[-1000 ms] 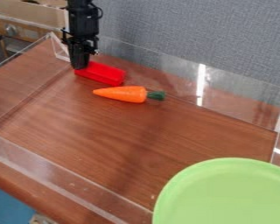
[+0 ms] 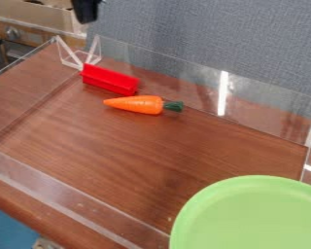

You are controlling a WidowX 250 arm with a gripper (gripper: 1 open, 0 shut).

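A red block (image 2: 109,80) lies on the wooden table near the back left corner. An orange toy carrot (image 2: 135,104) with a green top lies just in front of it, to the right. The black gripper (image 2: 85,14) is mostly cut off at the top edge of the view, above and left of the red block and apart from it; its fingers are too blurred and cropped to show their state.
A green plate (image 2: 249,219) sits at the front right. Clear low walls edge the wooden table (image 2: 106,165), whose middle and left front are bare. A grey panel (image 2: 210,34) stands behind, a cardboard box at the top left.
The gripper has risen from beside the red block to the top edge of the view, nearly out of it. The block and carrot have not visibly moved.
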